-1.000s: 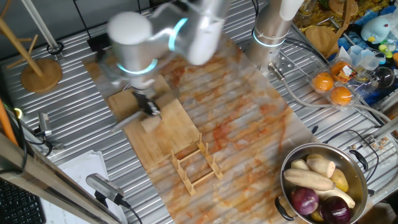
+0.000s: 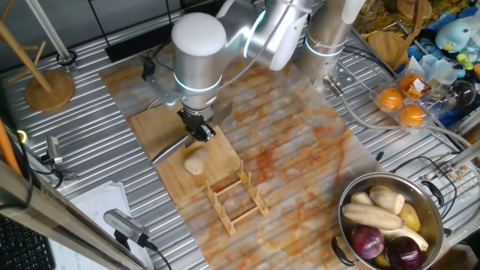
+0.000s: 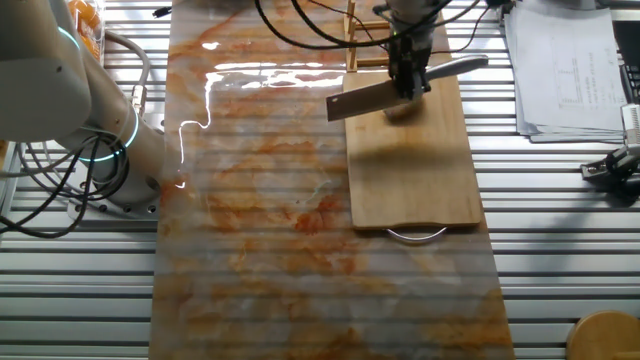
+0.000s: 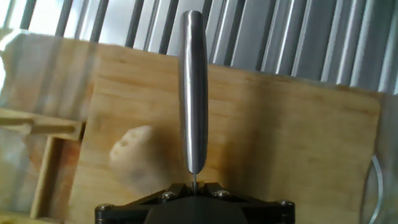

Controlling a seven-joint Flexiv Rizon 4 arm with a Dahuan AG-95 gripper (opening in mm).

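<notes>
My gripper (image 2: pixel 201 135) is shut on a cleaver (image 3: pixel 362 102) above the wooden cutting board (image 3: pixel 415 190). The metal handle (image 4: pixel 194 93) points away from the fingers in the wrist view, while the blade (image 2: pixel 222 114) extends from the other side. A pale vegetable piece (image 2: pixel 196 161), with small holes visible on its end in the wrist view, is at the rack end of the board. It appears left of the handle in the wrist view; whether it touches the blade cannot be told. In exterior view 2 the gripper and cleaver partly cover this piece (image 3: pixel 405 112).
A small wooden rack (image 2: pixel 234 201) stands against the board's end. At the right, a metal pot (image 2: pixel 433 225) holds several vegetables. Papers (image 3: pixel 568 70) lie beside the mat, and most of the marbled mat (image 2: pixel 300 150) is clear.
In exterior view 1, my gripper and cleaver have shifted right, toward the rack end of the board. The pale piece also lies farther that way than a second ago. The cleaver has stayed gripped.
</notes>
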